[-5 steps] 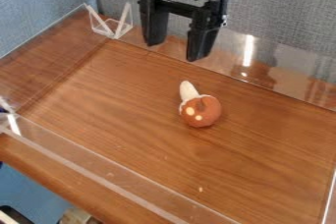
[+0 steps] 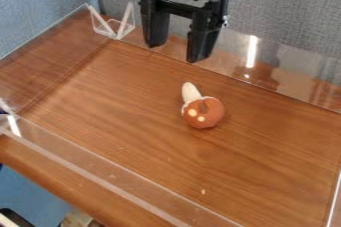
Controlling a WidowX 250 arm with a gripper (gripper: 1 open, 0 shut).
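My black gripper point(image 2: 178, 34) hangs open at the top centre of the camera view, its two fingers apart with nothing between them. Below it, on the wooden table point(image 2: 120, 112), lies a small orange-brown object point(image 2: 202, 113) with pale spots and a cream stem pointing up and left, like a toy mushroom. The gripper is above and behind it, not touching it.
Clear plastic edges point(image 2: 120, 193) run along the table's borders. A white wire-like frame point(image 2: 112, 22) stands at the back left corner. Grey and blue padded walls rise behind. The wood around the toy is clear.
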